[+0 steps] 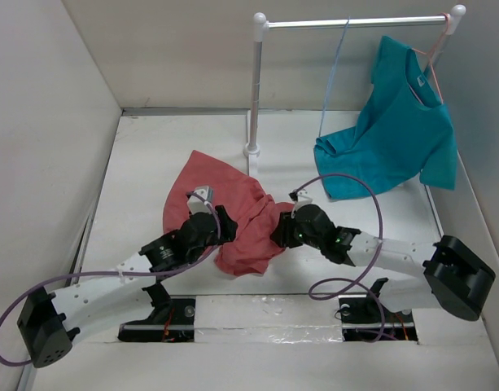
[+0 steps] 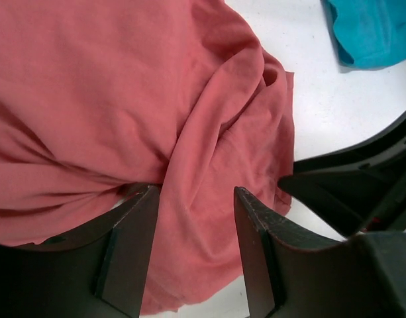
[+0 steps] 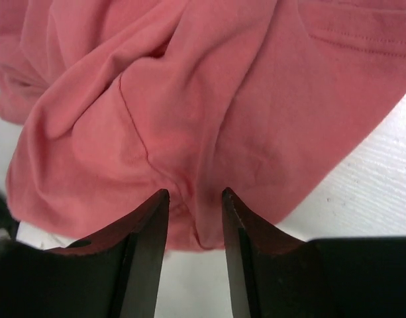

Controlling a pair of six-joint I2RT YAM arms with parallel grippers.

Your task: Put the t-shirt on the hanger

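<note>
The red t shirt lies crumpled on the white floor, with folds across its right part. My left gripper hovers open over its middle; in the left wrist view its fingers stand apart above the cloth. My right gripper is at the shirt's right end; in the right wrist view its fingers stand part open over the folds, and whether cloth is between them I cannot tell. A blue hanger hangs from the rail.
A teal shirt on a pink hanger hangs at the right of the rack, its lower part on the floor. Bare floor lies left of the red shirt. Walls enclose the space.
</note>
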